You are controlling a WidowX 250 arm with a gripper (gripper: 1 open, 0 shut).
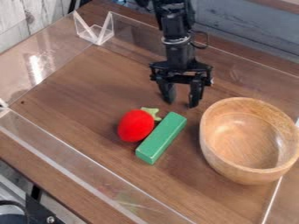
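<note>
My black gripper (181,94) hangs from the top centre over the bare wooden table, behind the other objects, its two fingers apart with nothing visible between them. In front of it a red tomato-like object (135,128) with a pale green top lies beside a green rectangular block (162,138). To the right sits a large light wooden bowl (249,144), empty.
The left and back of the wooden table (76,87) are mostly clear. Clear plastic pieces stand at the back left corner and along the left edge. A pale wall runs behind the table.
</note>
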